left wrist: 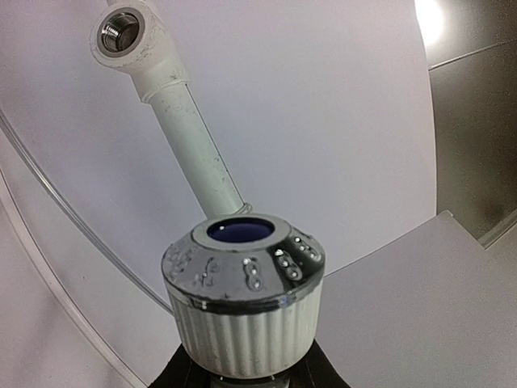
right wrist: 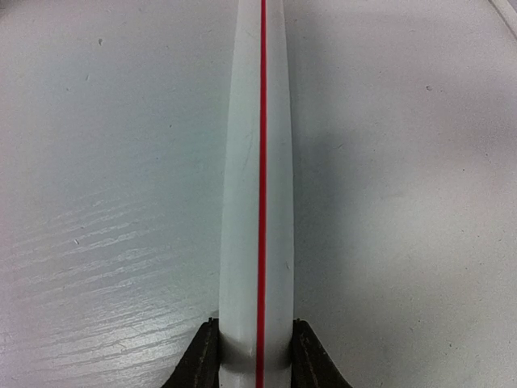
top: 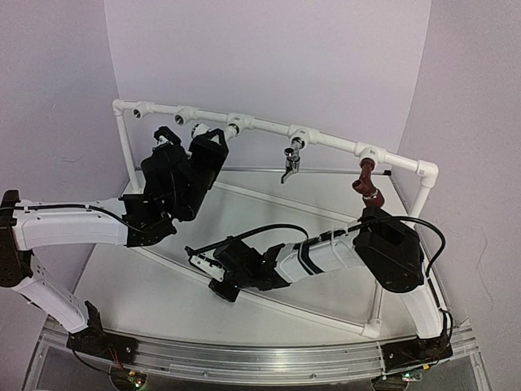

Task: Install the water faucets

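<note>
A white-and-chrome valve point(left wrist: 246, 327) with a ribbed knob and dark blue cap fills the lower middle of the left wrist view. My left gripper point(top: 213, 140) appears shut on it just under the knob, which hides most of the grip. In the top view the valve's body reaches to the middle tee point(top: 239, 123) of the white pipe; how deep it sits there cannot be made out. A chrome faucet point(top: 291, 160) and a dark red faucet point(top: 367, 183) hang from the two tees to the right. My right gripper is shut on a red-striped white pipe point(right wrist: 242, 186).
Two tees on the left, one of them the second tee point(top: 185, 116), have empty threaded openings. The white frame point(top: 317, 316) surrounds the work area, its front bar under the right gripper. Bare board point(top: 163, 305) lies in front of it.
</note>
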